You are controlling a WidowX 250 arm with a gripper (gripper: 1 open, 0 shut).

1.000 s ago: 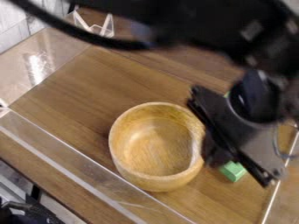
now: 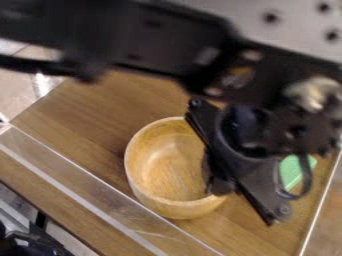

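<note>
My gripper (image 2: pixel 245 188) hangs in the upper right over the right edge of a light wooden bowl (image 2: pixel 167 175), its dark fingers angled down and appearing shut, with nothing visible between them. The bowl sits upright on the wooden floor of the workspace, empty as far as it shows. A green block (image 2: pixel 290 169) lies to the right, partly hidden behind the gripper.
A clear plastic wall (image 2: pixel 80 190) runs along the lower left of the wooden surface (image 2: pixel 80 125). The surface left of the bowl is clear. The arm covers much of the upper part of the view.
The arm has shifted and now covers more of the upper view. The gripper's lower tip sits a little lower and more of the green block is visible. The bowl has not moved.
</note>
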